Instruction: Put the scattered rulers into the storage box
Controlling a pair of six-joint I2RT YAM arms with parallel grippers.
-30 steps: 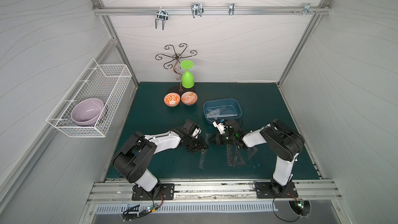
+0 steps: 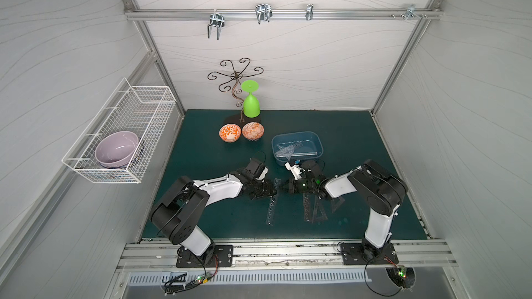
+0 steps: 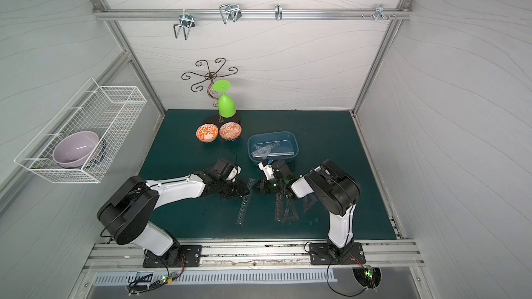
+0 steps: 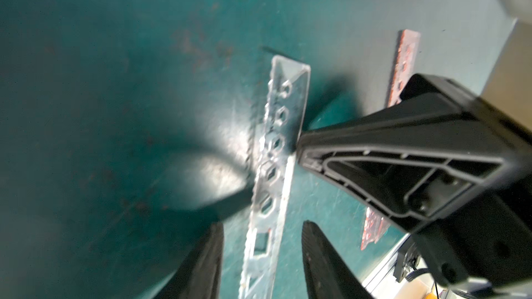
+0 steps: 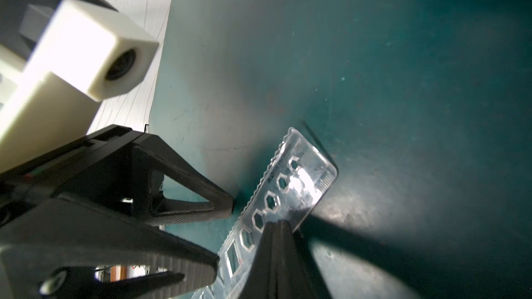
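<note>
A clear ruler (image 2: 271, 213) with hexagonal holes lies on the green table between my two arms. My left gripper is part open, its fingertips on either side of the ruler in the left wrist view; it does not grip it. My right gripper is shut near the ruler's far end, its tip close to one long edge, nothing visible between its fingers. Another clear ruler (image 2: 307, 208), a set square (image 2: 318, 211) and a smaller triangle (image 2: 337, 203) lie under and below the right arm. Behind that arm, the blue storage box (image 2: 319, 145) holds clear pieces.
Two orange patterned bowls (image 2: 230, 133) and a green goblet (image 2: 251, 105) by a metal stand (image 2: 236, 76) are at the back left. A wire basket (image 2: 152, 127) with a purple bowl (image 2: 117, 149) hangs on the left wall. Table space right of the box is clear.
My left gripper has shifted slightly toward the back of the table along the ruler. The right arm and the ruler look the same.
</note>
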